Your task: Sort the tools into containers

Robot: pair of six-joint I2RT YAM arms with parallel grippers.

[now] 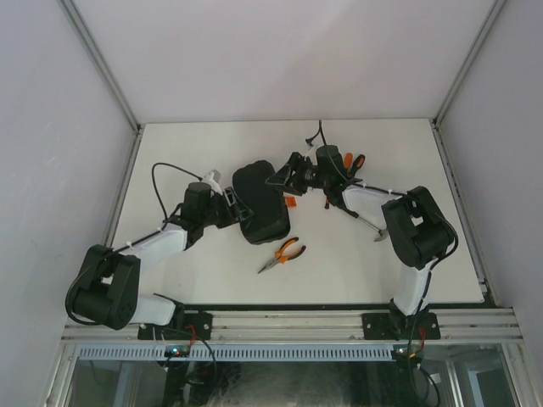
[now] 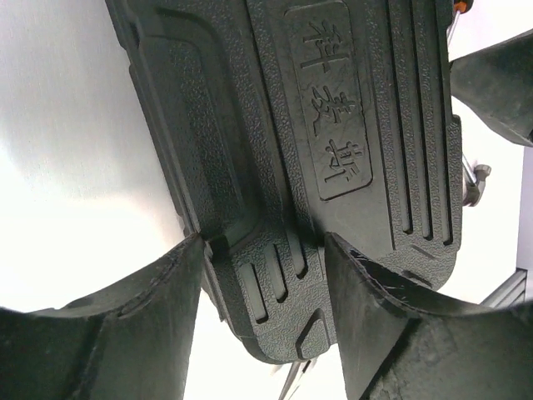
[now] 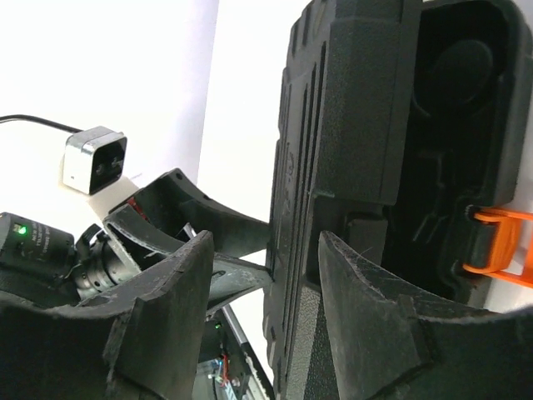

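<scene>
A black plastic toolbox [image 1: 261, 208] lies mid-table, its embossed lid [image 2: 275, 142] filling the left wrist view. In the right wrist view the lid edge is lifted off the base [image 3: 462, 108], and an orange latch [image 3: 504, 242] shows. My left gripper [image 1: 237, 205] is part open at the lid's near-left side, its fingertips against the lid. My right gripper [image 1: 284, 178] is shut on the lid's edge at the upper right of the box. Orange-handled pliers [image 1: 284, 254] lie below the box.
Orange-handled tools [image 1: 348, 159] lie behind the right arm, and a hammer [image 1: 379, 236] lies in front of its forearm. The table's left back corner is clear.
</scene>
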